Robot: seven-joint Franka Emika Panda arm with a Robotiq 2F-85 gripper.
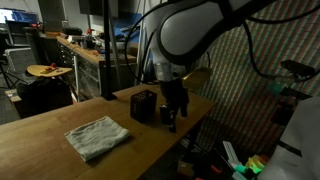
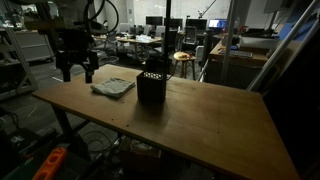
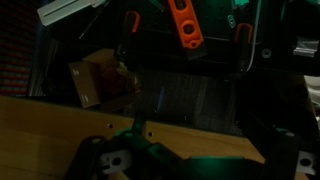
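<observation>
My gripper (image 2: 77,76) is open, its two fingers spread apart with nothing between them. In exterior view 1 the same gripper (image 1: 176,117) hangs at the robot's side of the wooden table (image 1: 40,140). A light grey folded cloth (image 1: 97,137) lies flat on the tabletop, apart from the gripper; exterior view 2 shows this cloth (image 2: 113,87) near the table's far edge. Beyond it stands a black box-like holder (image 2: 152,87) with a perforated upper part. Neither cloth nor holder shows in the wrist view, which looks down past the table edge (image 3: 60,115).
Most of the wooden tabletop (image 2: 215,115) is bare. Below the edge, the wrist view shows a cardboard box (image 3: 95,78) and an orange-red item (image 3: 186,22) in a dark area. A dark post (image 2: 168,40) rises behind the holder.
</observation>
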